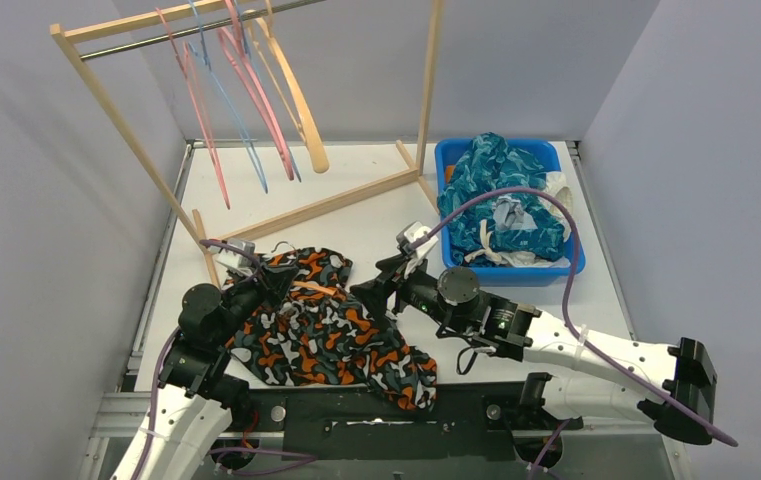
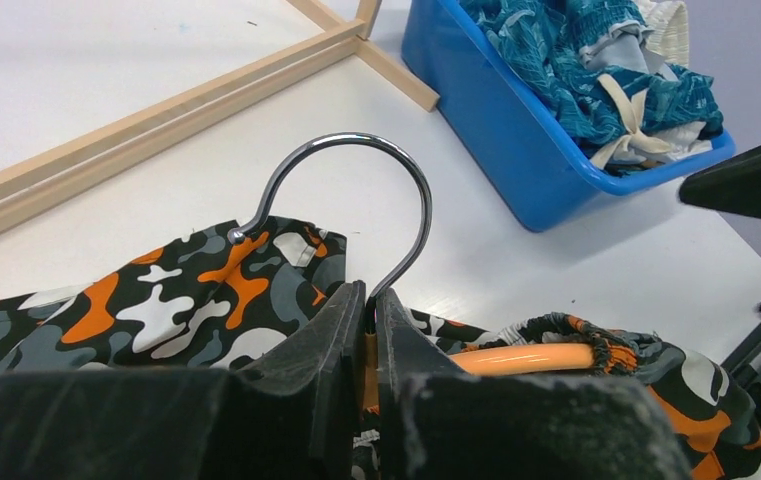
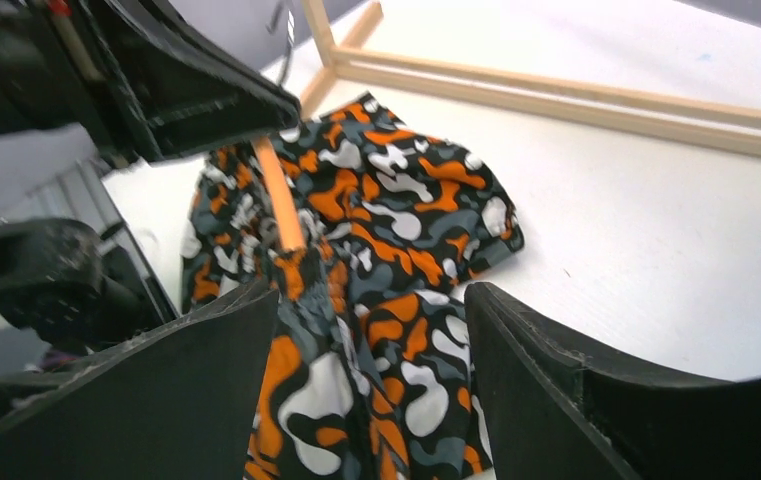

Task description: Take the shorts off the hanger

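Observation:
Camouflage shorts (image 1: 306, 335) in orange, black, grey and white lie spread at the table's front left. A wooden hanger with a metal hook (image 2: 424, 215) is gripped near the base of its hook by my left gripper, which is shut on it. In the left wrist view one hanger arm (image 2: 526, 359) runs right into the gathered waistband (image 2: 611, 355). The right wrist view shows that arm (image 3: 278, 190) also ending in the waistband. My right gripper stands open over the shorts, its fingers apart, with the cloth visible beyond the gap.
A blue basket (image 1: 516, 277) with teal and white clothes stands at the back right. Overhead at the back left, several pink, blue and wooden hangers hang from the rack rail (image 1: 196, 30). The rack's wooden base bar (image 1: 326, 203) crosses the table behind the shorts.

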